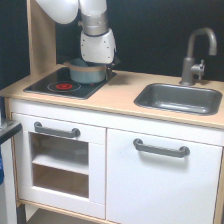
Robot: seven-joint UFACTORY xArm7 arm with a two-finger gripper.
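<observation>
A grey-blue pot [86,74] is at the back of the black cooktop [48,88], on the left of the toy kitchen's counter. The white robot hand is above the pot's right side. My gripper [108,71] reaches down by the pot's right edge, where a small dark shape shows. Its fingers are too small and dark to make out, so whether they are open, shut or touching the pot cannot be told.
A red-marked burner [63,87] is bare in front of the pot. Right of the cooktop, the wooden counter [121,88] is clear up to the sink [180,98], with a grey faucet [190,68] behind it. White cabinet doors with grey handles [161,148] are below.
</observation>
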